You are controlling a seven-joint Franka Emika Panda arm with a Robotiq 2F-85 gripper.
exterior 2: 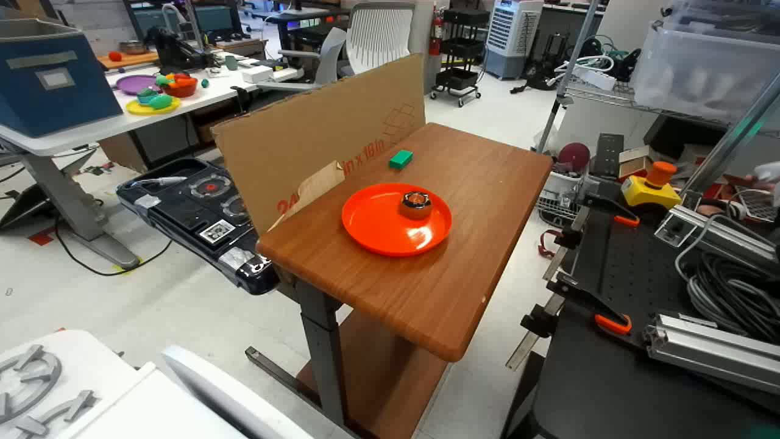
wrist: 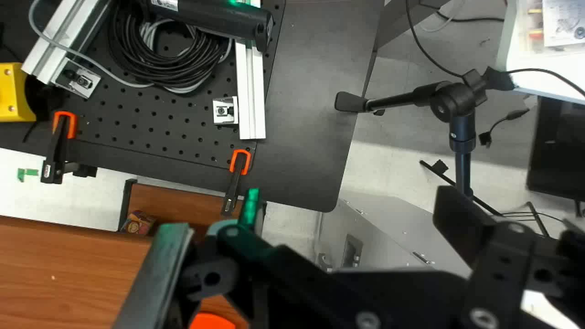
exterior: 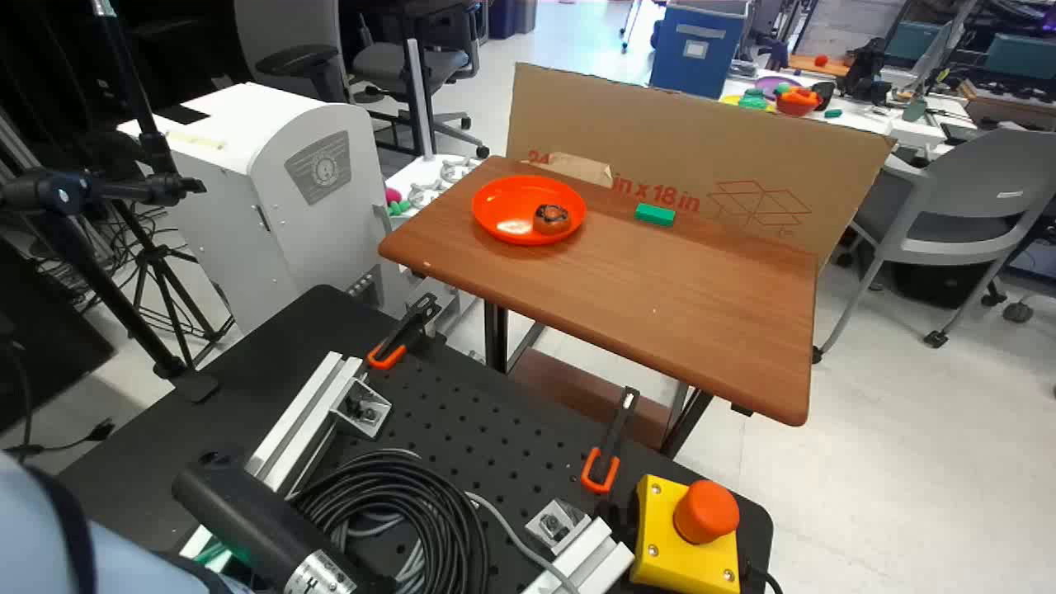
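On the wooden table, an orange plate (exterior: 515,201) (exterior 2: 373,219) holds a small round brown-orange object (exterior: 551,219) (exterior 2: 416,205) with a dark and silvery top; what it is exactly I cannot tell. A green block (exterior: 654,214) (exterior 2: 400,158) lies apart from the plate, close to the cardboard. My gripper is open in the wrist view, its fingers (wrist: 156,277) spread wide with nothing between them. It hangs high over the gap between the black bench and the wooden table. Only an edge of the plate (wrist: 212,321) shows there. Neither exterior view shows the gripper.
A cardboard sheet (exterior: 683,148) stands along the table's far edge. The black bench (exterior: 495,416) carries coiled cable (exterior: 396,515), clamps and a yellow emergency-stop box (exterior: 683,554). A tripod stand (wrist: 462,142) rises beside the bench. Much of the tabletop (exterior: 683,307) is bare.
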